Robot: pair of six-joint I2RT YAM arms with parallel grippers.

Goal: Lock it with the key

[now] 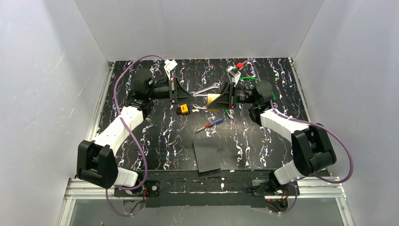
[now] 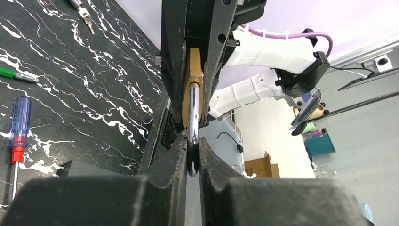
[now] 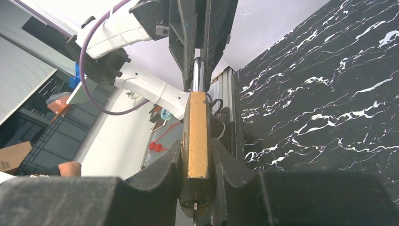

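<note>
A brass padlock (image 1: 214, 100) with a steel shackle is held between the two arms. My right gripper is shut on its body, with a finger along each side. The shackle (image 2: 193, 127) points toward my left gripper, which is shut on its bend. Below the body, a thin metal piece (image 3: 195, 220) sticks out at the keyhole end. It is edge-on, so I cannot tell for sure that it is the key. Whether the shackle is fully seated is also unclear.
A wrench (image 1: 205, 89), a yellow tape measure (image 1: 183, 109), a small yellowish piece (image 1: 195, 110), a red-and-blue screwdriver (image 1: 210, 125) and a green pen (image 2: 18, 74) lie on the dark marbled table. A dark flat panel (image 1: 206, 154) lies near the front edge. Clear table spreads on both sides.
</note>
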